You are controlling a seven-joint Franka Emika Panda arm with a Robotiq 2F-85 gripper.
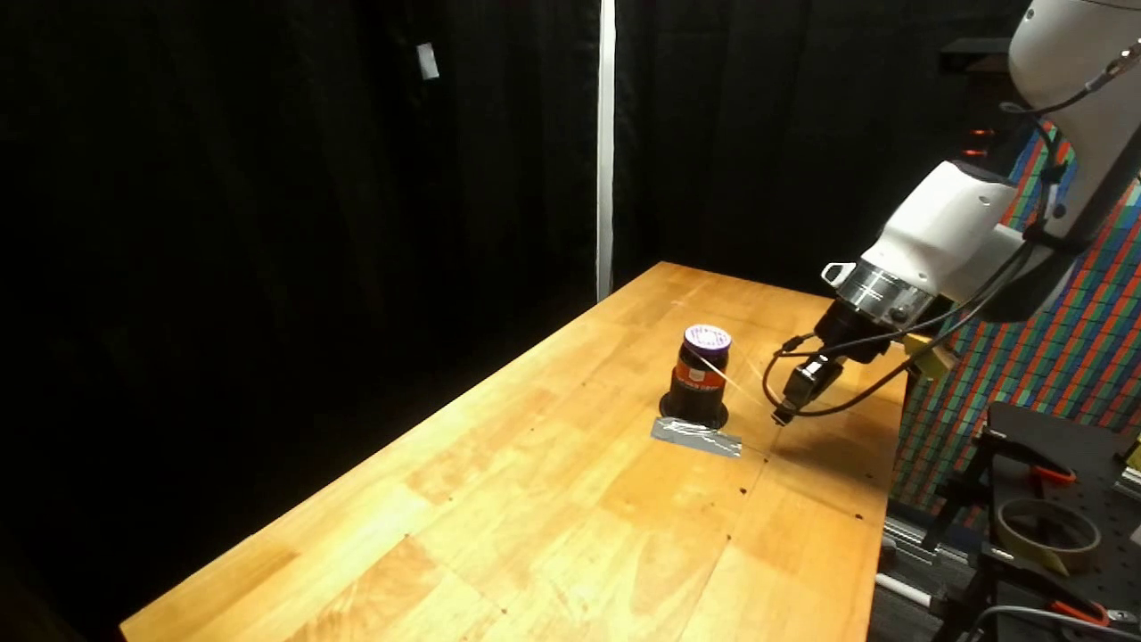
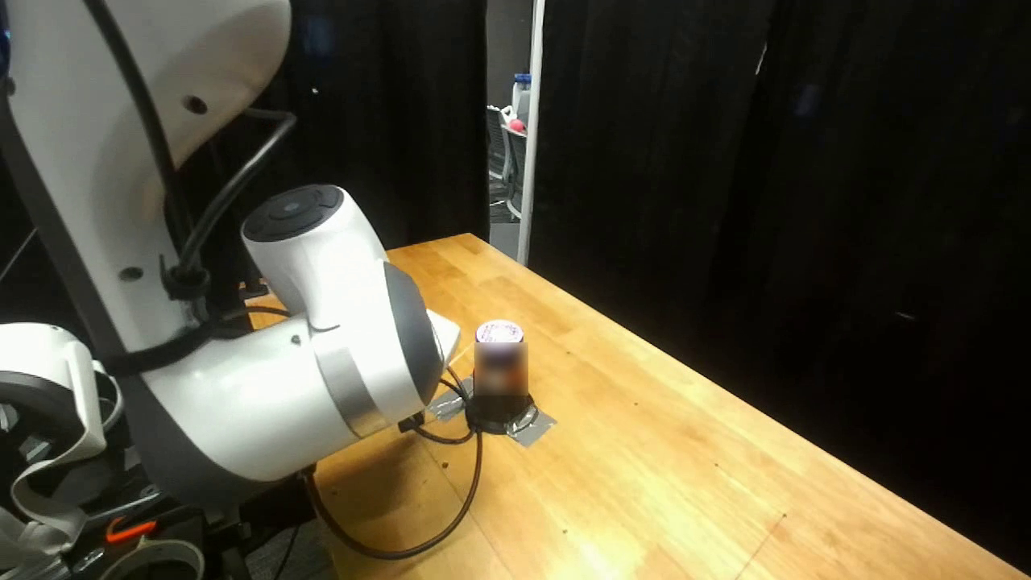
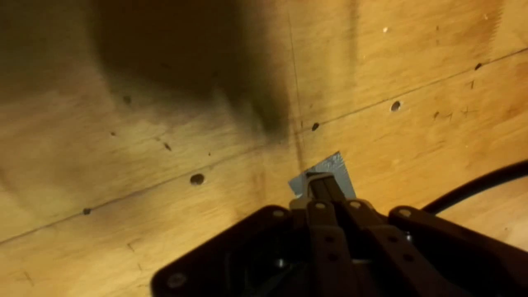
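A dark jar [image 1: 698, 383] with an orange-red label and a white-and-purple lid [image 1: 707, 338] stands upright in a black round base on the wooden table. My gripper [image 1: 783, 413] is low over the table, to the jar's right in exterior view 1, with its fingers together. A thin pale string [image 1: 723, 376] stretches from the upper part of the jar toward the fingertips, and the gripper appears shut on it. The wrist view shows the closed gripper over the table, but no string can be made out there. In exterior view 2 the arm hides the fingers.
Grey tape [image 1: 695, 437] lies at the foot of the base. A black cable [image 2: 461, 512] loops beside the wrist. Past the table's right edge in exterior view 1 is a dark bench with a tape roll [image 1: 1048, 533]. The table's near part is clear.
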